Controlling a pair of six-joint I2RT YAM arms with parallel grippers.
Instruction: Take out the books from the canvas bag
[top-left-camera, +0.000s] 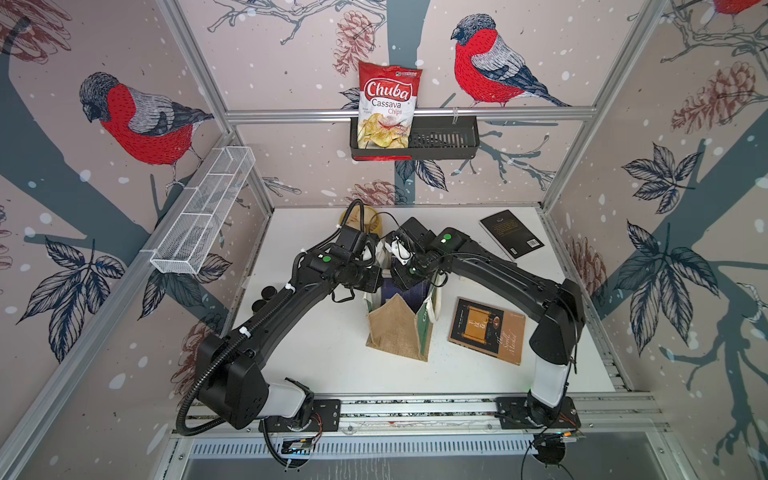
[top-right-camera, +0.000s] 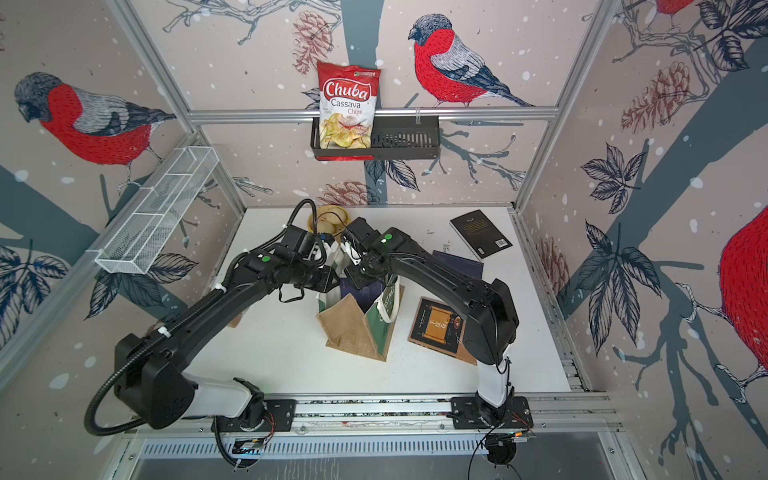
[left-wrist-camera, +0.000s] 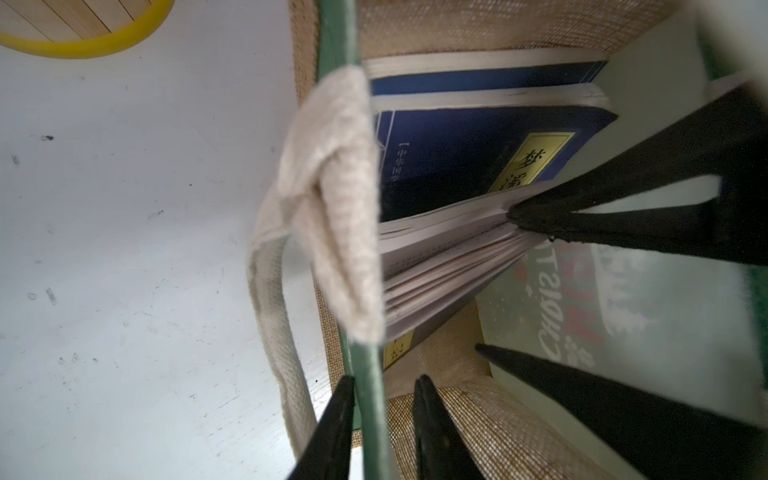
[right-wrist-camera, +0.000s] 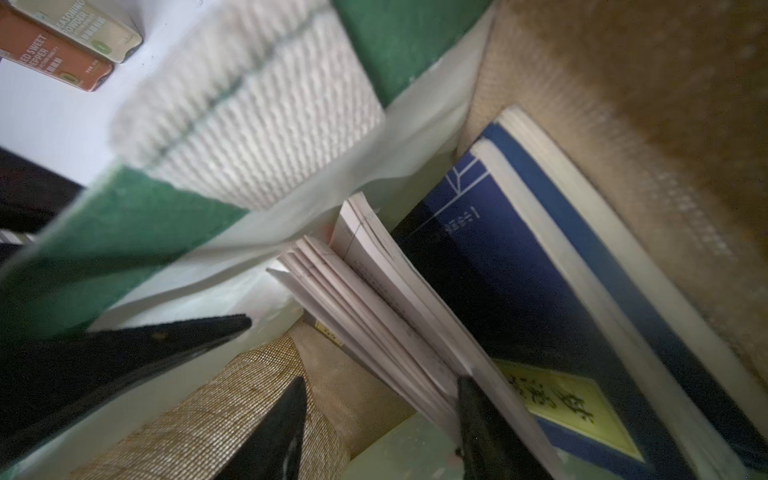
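Note:
The canvas bag (top-left-camera: 397, 328) stands upright mid-table, mouth up. My left gripper is shut on its green-edged side wall (left-wrist-camera: 369, 416), beside the cloth handle (left-wrist-camera: 340, 200). Inside, dark blue books (left-wrist-camera: 456, 148) lean at the far wall. A book with its page edges (right-wrist-camera: 384, 312) showing lies across them. My right gripper is down in the bag mouth, its fingers parted. One finger (right-wrist-camera: 472, 408) is at the page edges; the other stands over empty bag space. In the left wrist view a finger tip (left-wrist-camera: 528, 216) meets the pages.
A brown-and-black book (top-left-camera: 486, 329) and a black book (top-left-camera: 512, 233) lie on the right of the table. A blue book (top-right-camera: 460, 264) lies between them, partly under the right arm. A yellow-rimmed basket (top-right-camera: 329, 217) stands behind the bag. Small seasoning containers stand on the left of the table, partly hidden by the left arm.

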